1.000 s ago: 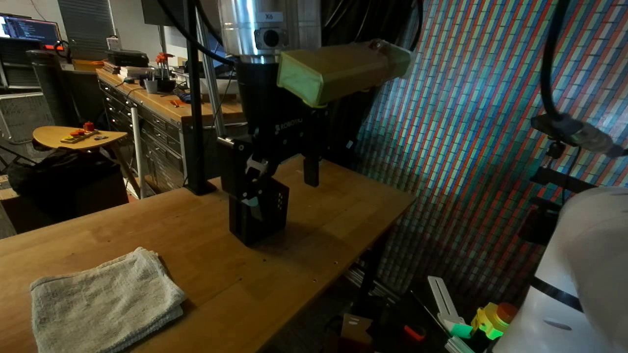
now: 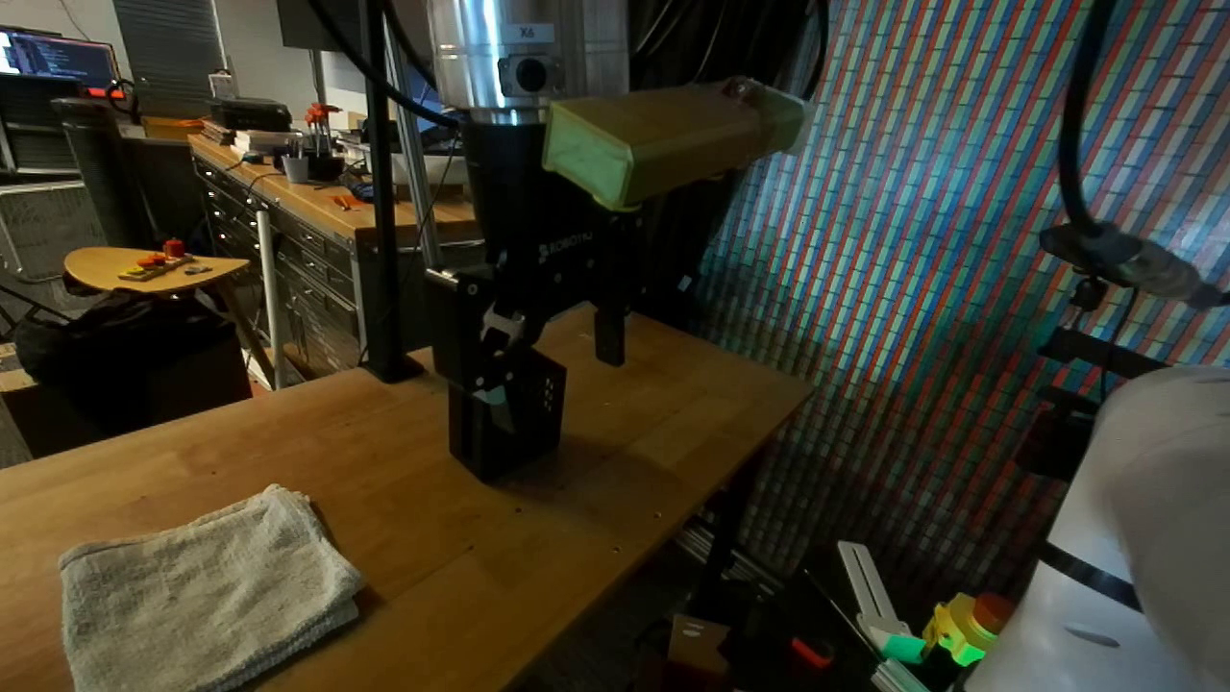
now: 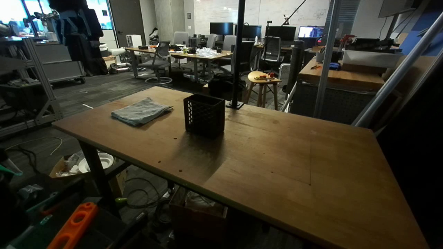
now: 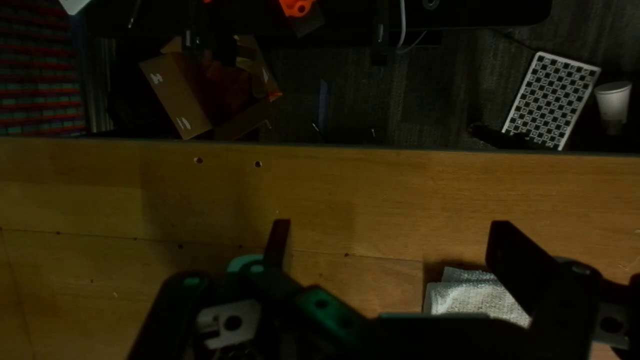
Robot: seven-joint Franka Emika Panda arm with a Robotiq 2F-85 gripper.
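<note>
My gripper (image 2: 551,367) is open and points down over the table, its two fingers wide apart in the wrist view with bare wood showing between their tips. A black basket with perforated sides (image 3: 204,117) stands upright on the table. In exterior view 1 the gripper overlaps the upper part of this basket (image 2: 507,436), so how far apart they are cannot be told. A folded grey cloth (image 2: 208,588) lies flat on the wood, away from the basket. Part of the cloth (image 4: 471,298) shows beside one finger in the wrist view. Exterior view 2 shows the gripper.
The wooden table (image 3: 286,166) has wide free room on the side of the basket away from the cloth. A black post (image 3: 237,62) rises at the table's edge close to the basket. Boxes and tools stand on the floor beyond the other edge.
</note>
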